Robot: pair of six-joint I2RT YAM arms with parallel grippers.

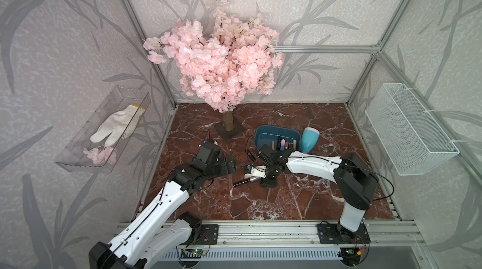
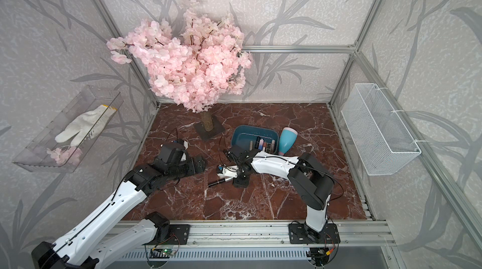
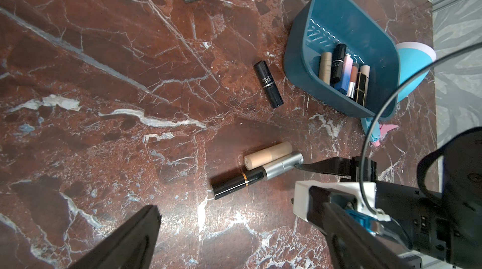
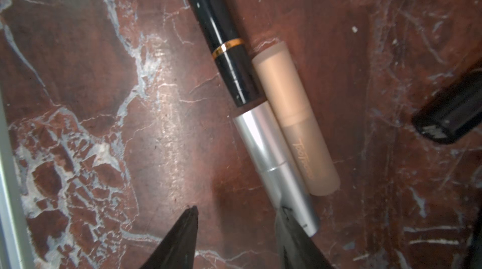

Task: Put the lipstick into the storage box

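A teal storage box stands at the back right with several lipsticks lying in it. Four tubes rest on the marble outside it: a short black lipstick in front of the box, a beige tube, and, alongside that one, a black tube and a silver one end to end. My right gripper is open low over the table; one fingertip overlaps the silver end in the right wrist view, and whether they touch I cannot tell. Nothing is between its fingers. My left gripper, open and empty, hangs to the left of the tubes.
Beside the box lies a light-blue cup-like object. The flower tree's dark base is behind the left arm. Wall baskets hang at the sides. Table to the left of the tubes is bare.
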